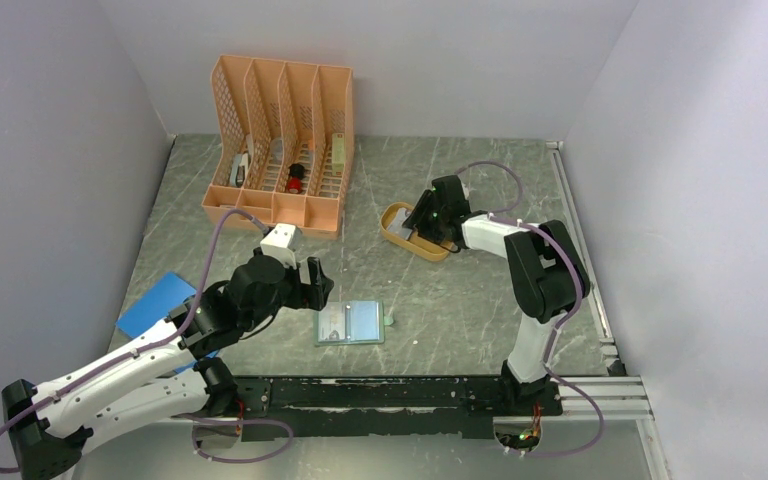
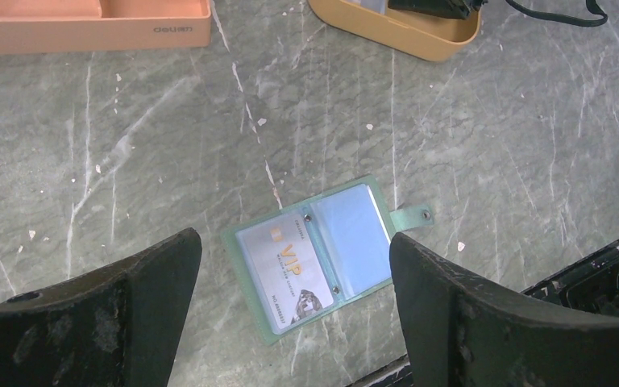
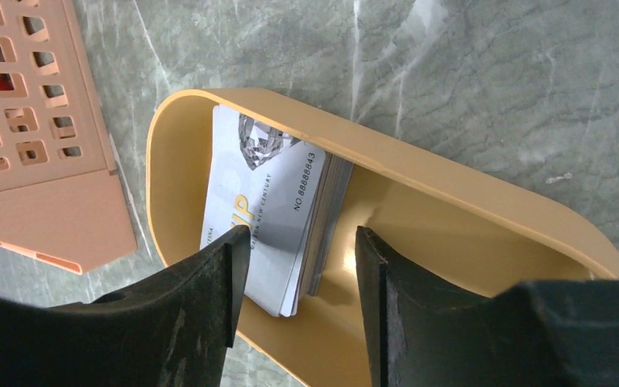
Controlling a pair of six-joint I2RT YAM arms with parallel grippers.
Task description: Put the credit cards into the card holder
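A tan oval box [image 3: 451, 181] holds a slanted stack of white VIP cards [image 3: 270, 197] at its far left end. Over that box my right gripper has its fingers apart; the stack's lower part lies between and beyond them, and no grip on it shows. The green-edged card holder [image 2: 318, 250] lies unfolded on the table, a VIP card [image 2: 287, 270] in its left pocket and a pale blank surface in its right one. My left gripper hangs open above the holder, nothing between its fingers.
An orange divided rack [image 1: 320, 212] with small items stands at the back left. Blue sheet material [image 1: 157, 303] lies partly under the left arm. Bare table separates the holder from the tan box.
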